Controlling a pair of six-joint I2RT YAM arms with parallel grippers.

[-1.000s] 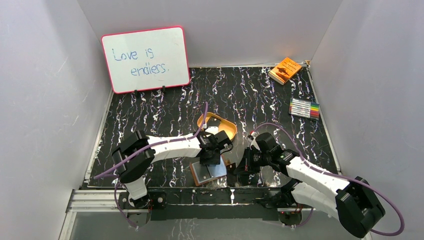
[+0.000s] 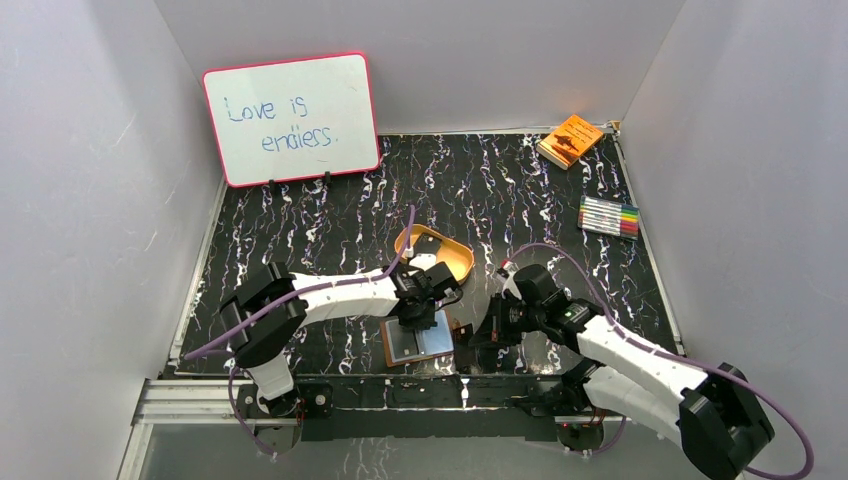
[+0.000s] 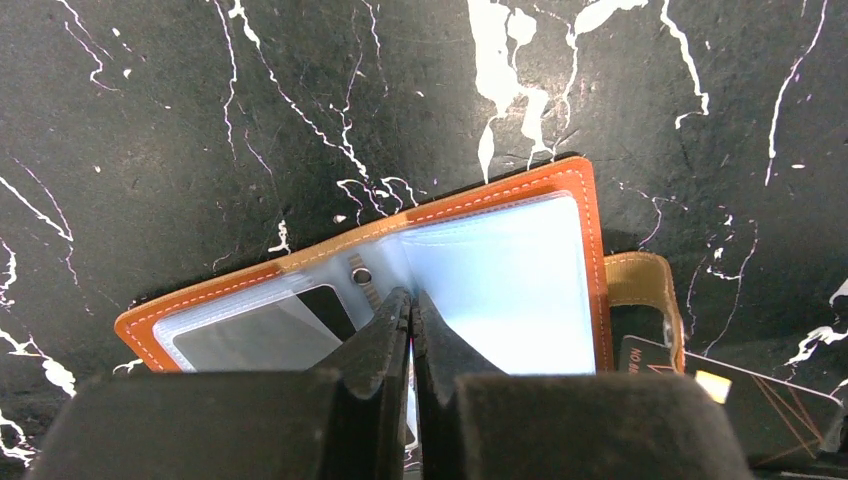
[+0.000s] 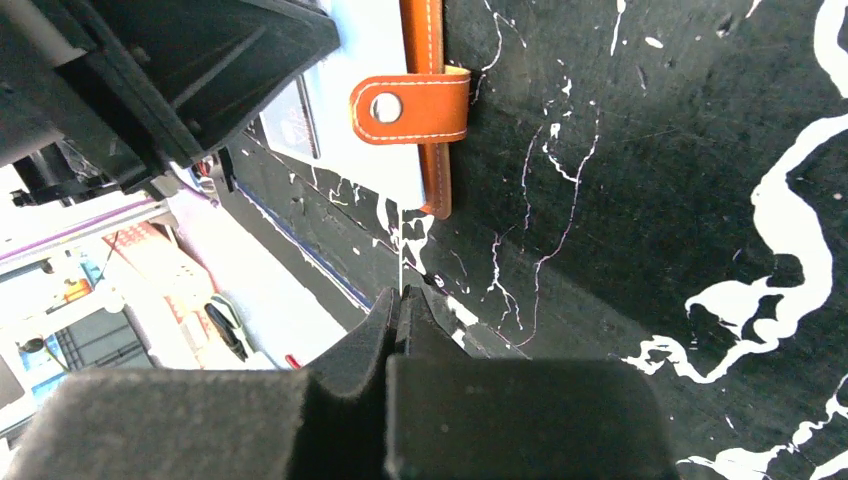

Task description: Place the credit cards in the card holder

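The brown card holder [image 2: 388, 343] lies open near the table's front edge, its clear pockets facing up. A dark card [image 3: 265, 335] sits in its left pocket. My left gripper is shut over the holder's middle with nothing between its fingers; its tips meet the pocket near the metal snap. A black card [image 3: 785, 410] is at the holder's right side, by the strap [image 3: 640, 282]. My right gripper is shut on this card, which shows edge-on as a thin light line in the right wrist view. Whether its far edge is inside a pocket cannot be told.
An orange basket [image 2: 463, 263] with a dark card [image 2: 427, 243] in it stands behind the left gripper. Marker pens [image 2: 608, 217], an orange book [image 2: 570, 139] and a whiteboard [image 2: 290, 120] stand farther back. The table's middle right is clear.
The holder has turned slightly and lies squarer to the table's front edge. My left arm has hardly moved.
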